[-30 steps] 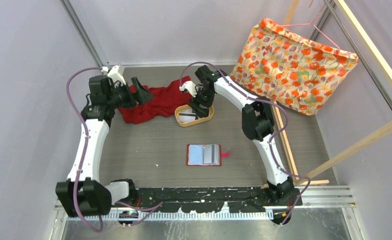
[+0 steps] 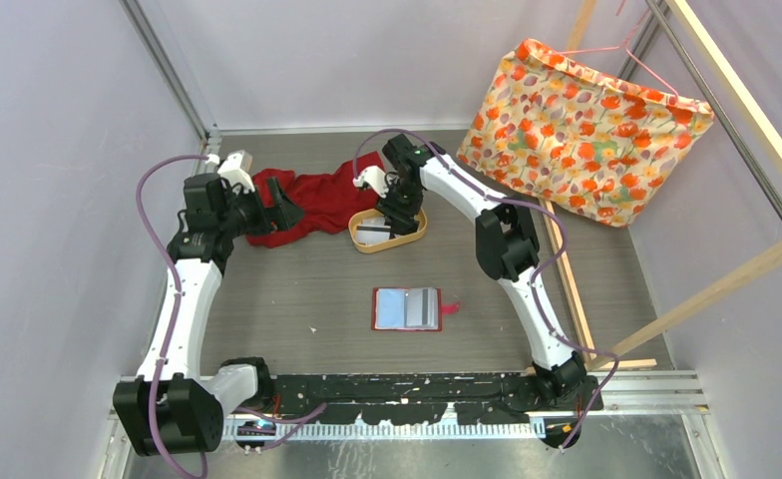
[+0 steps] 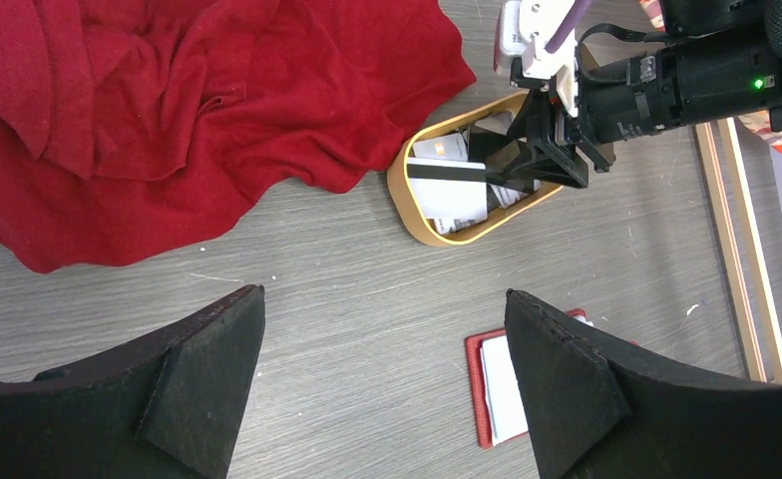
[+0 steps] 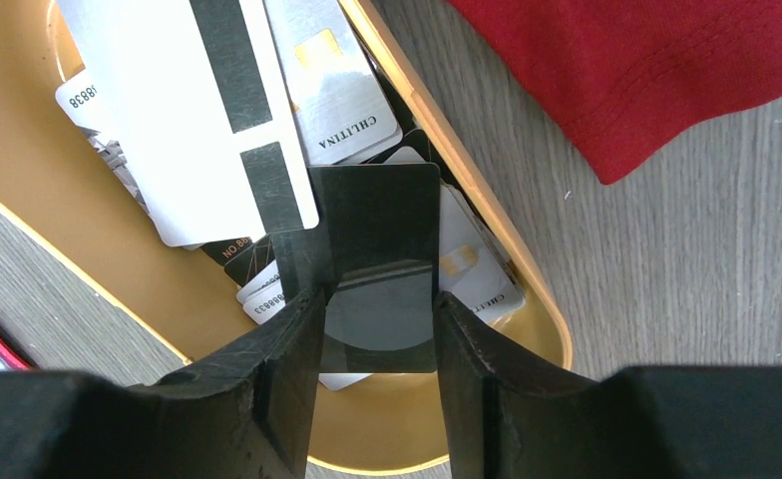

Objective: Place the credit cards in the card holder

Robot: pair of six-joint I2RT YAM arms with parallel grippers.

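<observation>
Several cards lie jumbled in a tan oval container. In the right wrist view, a glossy black card is near the container's lower end, partly under a white card with a black stripe. My right gripper is down in the container, its fingertips at the black card's two side edges; whether they press on it I cannot tell. The open card holder, red-edged with clear sleeves, lies flat on the table. Over the red cloth's left side, my left gripper is open and empty.
A crumpled red cloth lies left of and behind the container. Wooden bars and a hanging floral cloth bound the right side. Bare table surrounds the card holder.
My left arm has shifted slightly toward the front and right. The right gripper has moved slightly left, staying at the container. Container and card holder have not moved.
</observation>
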